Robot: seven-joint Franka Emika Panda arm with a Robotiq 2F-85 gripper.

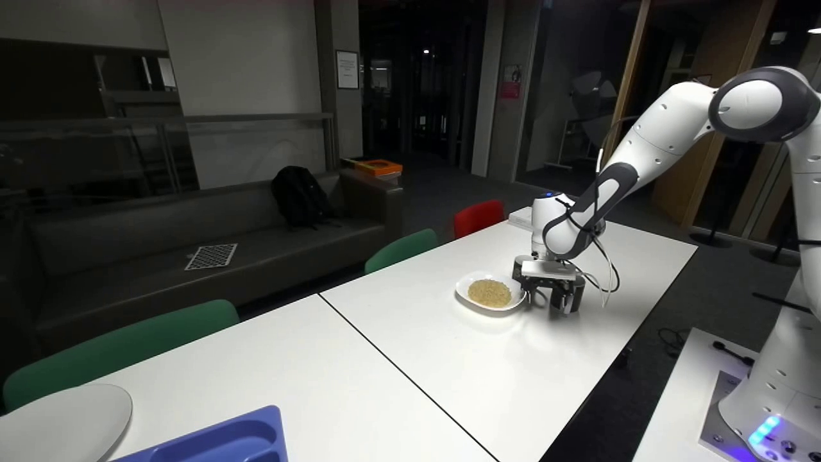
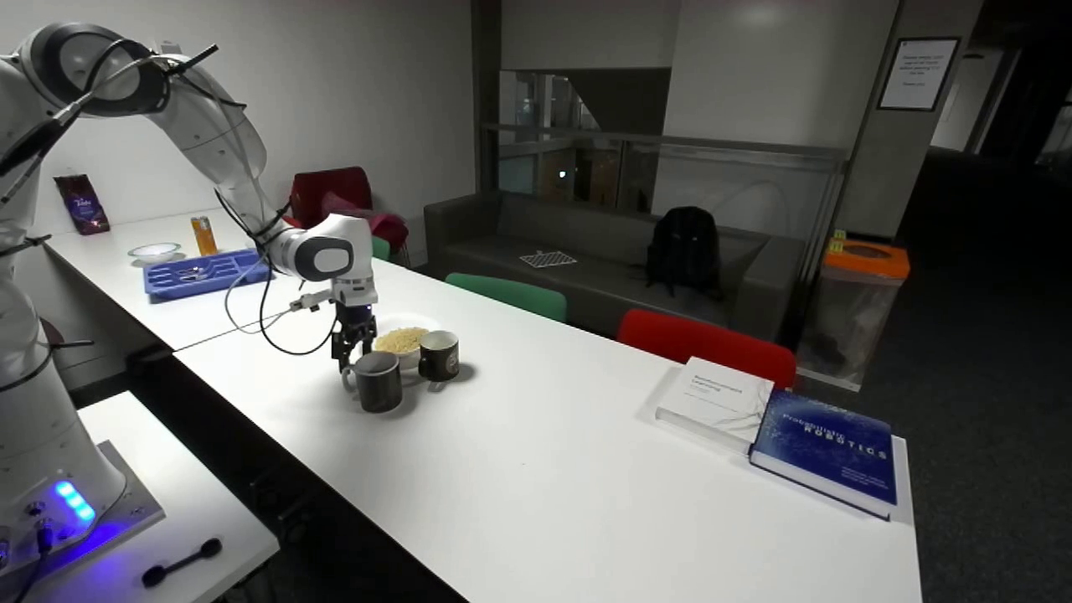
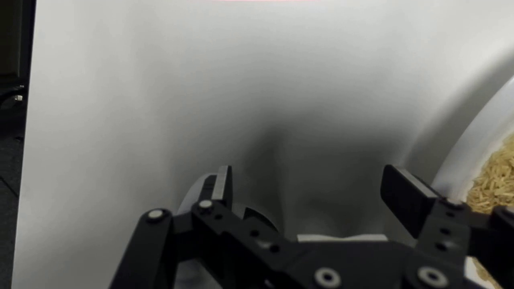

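My gripper hangs low over the white table with its fingers spread apart. In the wrist view, the gripper has only shadowed table visible between its fingertips. A grey mug stands upright close by the gripper, its handle toward the fingers. The left finger partly covers a pale curved edge, probably part of that mug. A second, darker mug stands beside the plate. On the other side of the gripper, the white plate carries a heap of rice; the right finger overlaps its rim in the wrist view.
Two books, one white and one blue, lie at the far table end. A blue tray sits on the other table section. Clear tabletop spreads around the plate and mugs. Loose cables hang from the arm.
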